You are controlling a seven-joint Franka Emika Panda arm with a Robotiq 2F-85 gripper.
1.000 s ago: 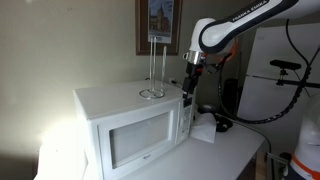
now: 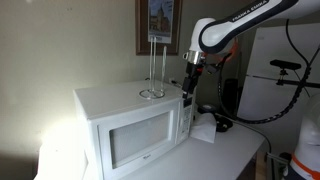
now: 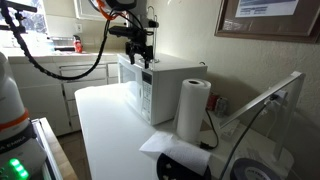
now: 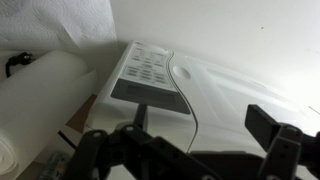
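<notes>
A white microwave (image 2: 140, 135) stands on the white counter, its door closed in exterior view 1. My gripper is open, its two black fingers well apart with nothing visible between them. In the wrist view it is over the microwave's front right part, where the keypad (image 4: 150, 66) and the dark display show. Exterior view 2 has the gripper (image 3: 148, 58) close to the upper edge of the control-panel end; whether it touches cannot be told.
Beside the microwave stands a paper towel roll (image 3: 191, 110). A white sheet (image 3: 174, 149) lies partly over a dark pan (image 3: 182, 172). A silvery wire stand (image 2: 152, 94) is on the microwave's top. The counter (image 3: 105, 130) in front is clear.
</notes>
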